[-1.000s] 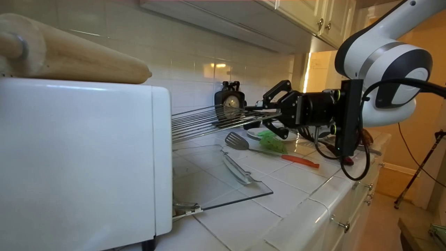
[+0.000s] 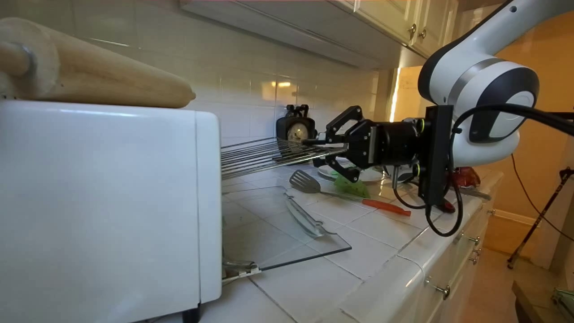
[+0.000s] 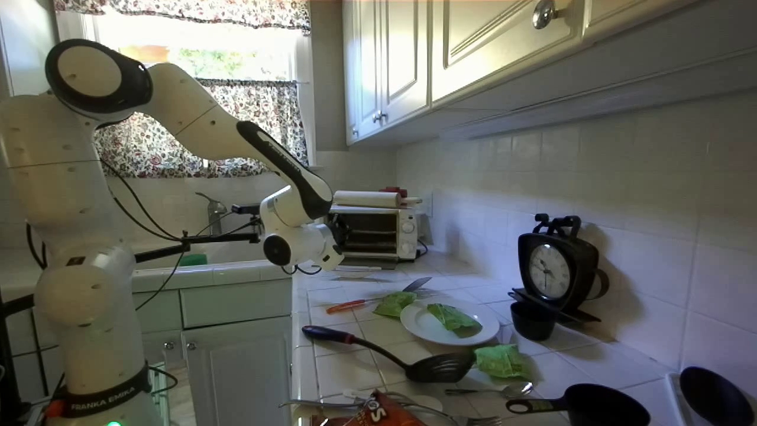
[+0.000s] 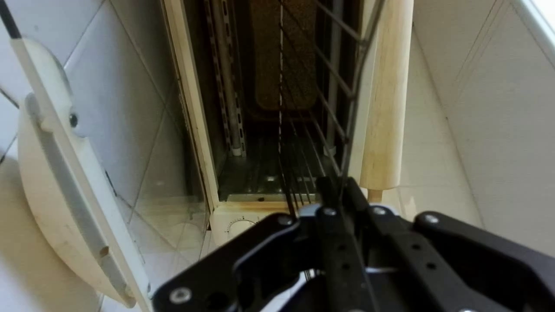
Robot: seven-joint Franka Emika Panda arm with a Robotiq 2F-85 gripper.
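Note:
A wire rack (image 2: pixel 263 156) juts out of the front of the white toaster oven (image 2: pixel 107 204), tilted slightly up toward its outer end. My gripper (image 2: pixel 324 150) is shut on that outer end. From the wrist view, the rack (image 4: pixel 333 73) runs between my black fingers and into the dark oven cavity (image 4: pixel 249 166). The oven's glass door (image 2: pixel 269 226) hangs lowered over the counter, below the rack. How far the rack reaches inside is hidden by the oven wall in exterior view 1.
On top of the oven rests a wooden rolling pin (image 2: pixel 107 70). A slotted spatula (image 2: pixel 305 182) with an orange handle lies beyond the door. Farther along the counter are a white plate (image 3: pixel 419 328), a black clock (image 3: pixel 560 266) and a black ladle-like turner (image 3: pixel 440 367).
My gripper has moved toward the oven with the rack still in it. Less of the rack sticks out now. The door and the rolling pin have stayed put.

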